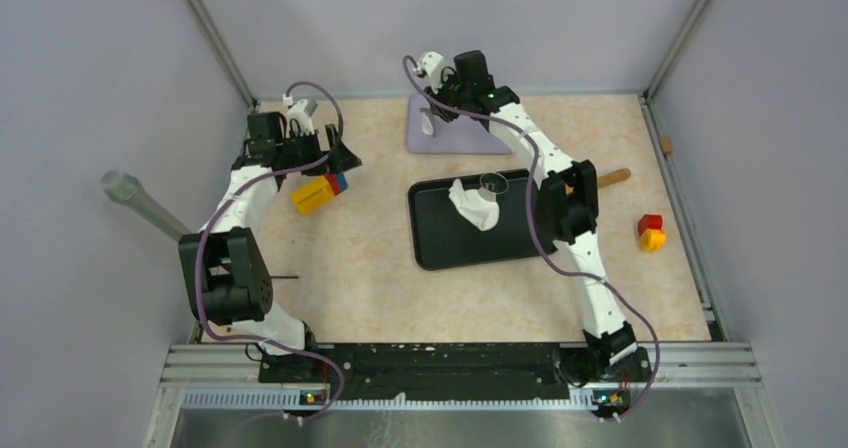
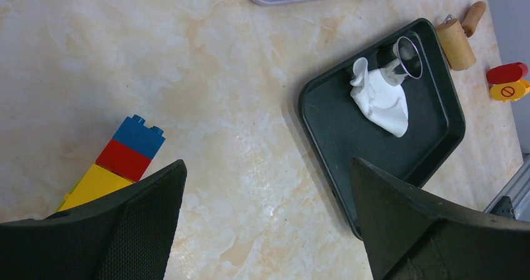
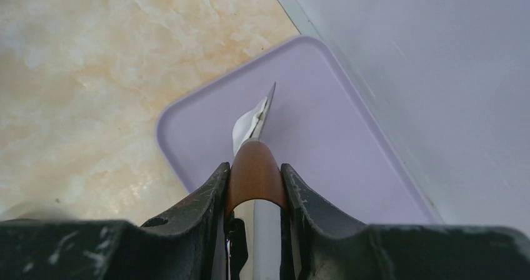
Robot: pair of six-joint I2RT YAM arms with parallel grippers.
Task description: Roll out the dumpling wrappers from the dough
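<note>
My right gripper is shut on a brown-handled tool [image 3: 256,155] with a pointed metal blade, held over the left part of the lilac board [image 3: 369,161]. A small white piece [image 3: 242,130], likely dough, shows against the blade; whether it sticks to it I cannot tell. In the top view that white piece [image 1: 428,123] is on the board's left side. A larger white dough lump [image 2: 384,102] lies in the black tray [image 2: 319,124], touching a metal cup [image 2: 409,58]. My left gripper hangs open and empty over the table, left of the tray.
A wooden rolling pin [image 2: 457,42] lies beyond the tray's right side, partly behind the right arm in the top view. Toy bricks [image 1: 318,193] sit under the left gripper, and red and yellow toys [image 1: 651,233] at the far right. The table's front middle is clear.
</note>
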